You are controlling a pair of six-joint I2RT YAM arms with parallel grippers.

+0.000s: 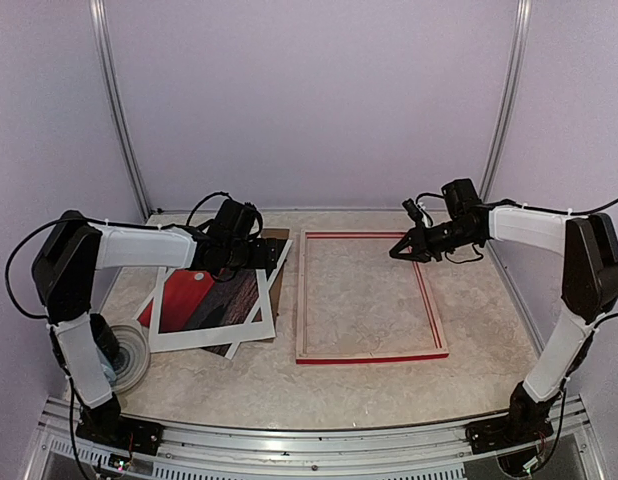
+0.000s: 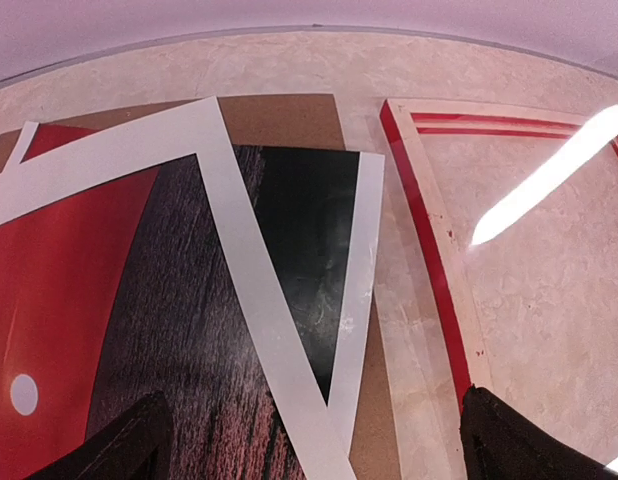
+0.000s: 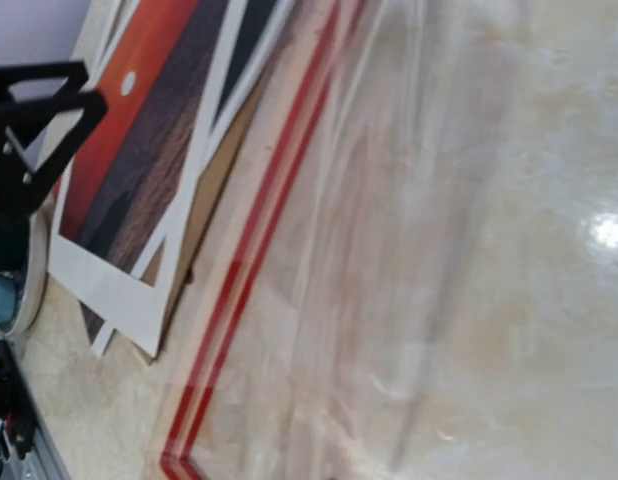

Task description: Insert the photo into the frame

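A photo (image 1: 182,295) with a red and dark picture and a white border lies on the left of the table. Over its upper right part, my left gripper (image 1: 270,256) stands open; in the left wrist view its dark fingers (image 2: 519,440) are far apart with nothing between them. Right of the photo lies the frame (image 1: 374,357), pale with red edges. My right gripper (image 1: 395,253) is above the frame's far right part, its tips together and nothing visible between them. Its fingertips do not show clearly in the right wrist view.
A brown board (image 2: 374,425) and another white-edged print (image 2: 357,275) lie under the photo. A round, pale bowl with a dark thing and a blue thing in it stands at the front left. Blurred, see-through streaks (image 3: 389,230) cross the right wrist view. Table right of the frame is clear.
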